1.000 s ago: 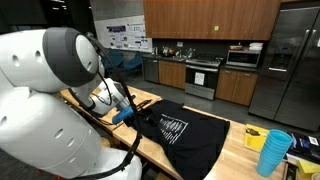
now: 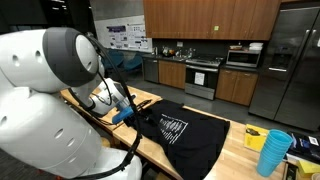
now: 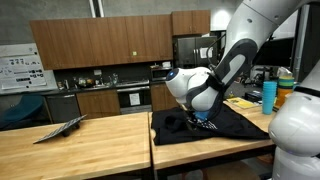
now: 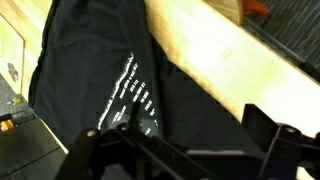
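A black shirt [image 2: 200,143] with pale lettering lies spread on the wooden table, its folds uneven. From the wrist view, the shirt [image 4: 85,65] covers much of the left and lower middle, and the print [image 4: 126,82] is partly folded over. My gripper is open over the shirt's edge, fingers wide apart and cloth, bare wood and dark floor showing beyond them. In the second exterior view the white arm [image 3: 192,85] reaches down to the cloth. How far the fingertips are from the fabric is hard to tell.
Blue cups [image 2: 273,152] stand on the table's right side, with a yellow item [image 2: 256,136] behind them. Bare wood [image 3: 85,148] stretches left of the shirt in the second exterior view. A table edge [image 4: 245,30] runs diagonally across the wrist view.
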